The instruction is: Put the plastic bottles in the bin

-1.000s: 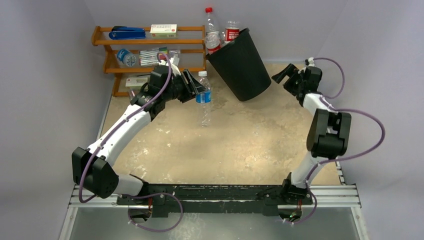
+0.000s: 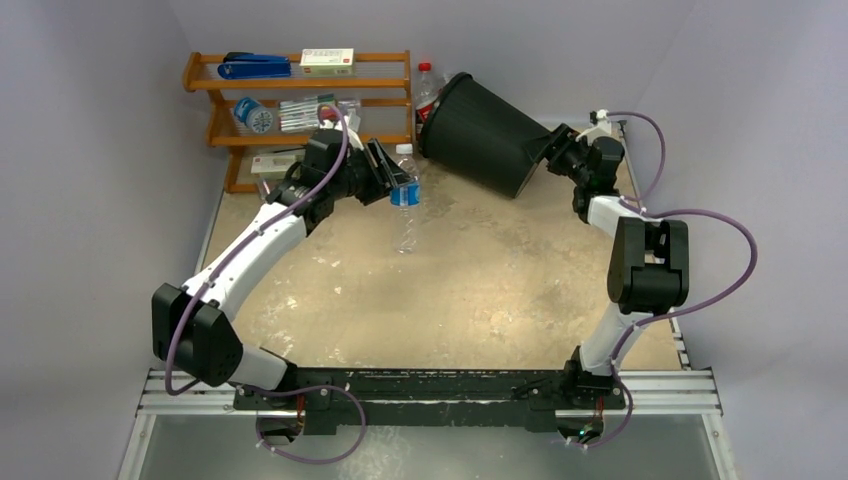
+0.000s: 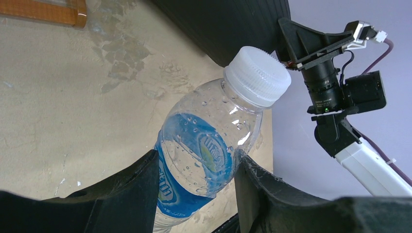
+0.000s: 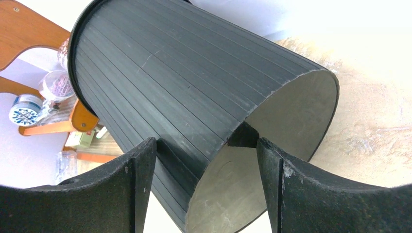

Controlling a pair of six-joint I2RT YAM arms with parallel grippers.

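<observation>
A clear bottle with blue label and white cap (image 2: 405, 225) (image 3: 204, 145) is held in my left gripper (image 2: 392, 175), which is shut on it. The black bin (image 2: 480, 130) (image 4: 160, 73) lies tipped on its side at the back, mouth toward the shelf. My right gripper (image 2: 545, 145) is at the bin's base end, part open, with its fingers at the base rim in the right wrist view; whether it grips the rim I cannot tell. A red-capped bottle (image 2: 425, 90) lies behind the bin's mouth, partly hidden.
A wooden shelf (image 2: 295, 82) with boxes, markers and a small container stands at the back left. The tabletop (image 2: 470, 290) is clear in front. Walls close in the sides and back.
The bin has tipped further onto its side, hiding much of the bottles behind it. My right gripper has moved to the bin's base end. The left gripper and its bottle barely moved.
</observation>
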